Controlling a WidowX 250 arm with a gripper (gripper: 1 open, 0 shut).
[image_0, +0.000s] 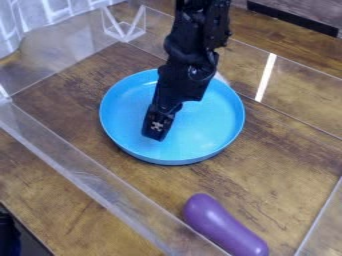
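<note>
A black robot arm reaches down from the top of the camera view to a blue plate (206, 136) on the wooden surface. Its gripper (159, 123) is low over the left part of the plate, open, with its fingertips near the plate's surface. The arm hides part of the plate's back; whether anything lies under the gripper cannot be seen clearly.
A purple eggplant-like object (223, 224) lies at the front right. A clear plastic edge (67, 170) runs diagonally along the left. A clear plastic corner piece stands at the back left. Bare wood (287, 110) is free to the right.
</note>
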